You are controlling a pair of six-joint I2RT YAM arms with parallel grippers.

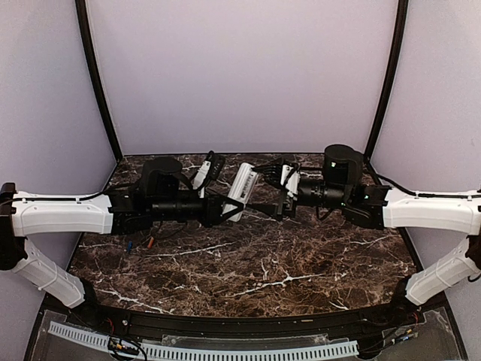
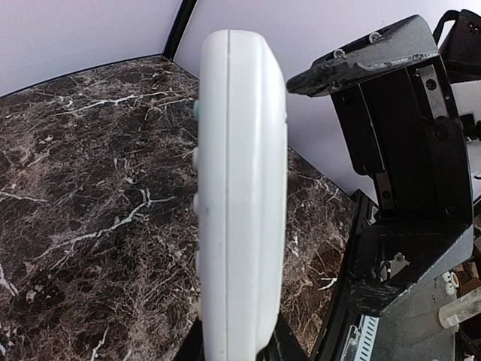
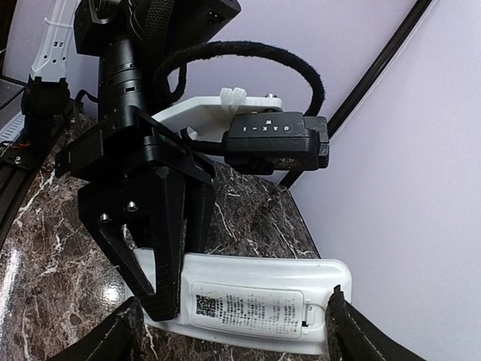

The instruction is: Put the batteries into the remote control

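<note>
My left gripper (image 1: 224, 209) is shut on the white remote control (image 1: 243, 184), holding it up at a tilt above the table. In the right wrist view the remote's back (image 3: 248, 308) faces me, its labelled panel showing, with the left fingers clamped at one end. My right gripper (image 1: 263, 188) stands part open facing the remote's back; in the left wrist view one dark fingertip (image 2: 308, 83) is close beside the remote's top. Small blue (image 1: 129, 245) and orange (image 1: 150, 243) batteries lie on the table at the left.
The dark marble table (image 1: 278, 278) is mostly clear in front of both arms. Pale walls enclose it at the back and sides, and a metal rail runs along the front edge.
</note>
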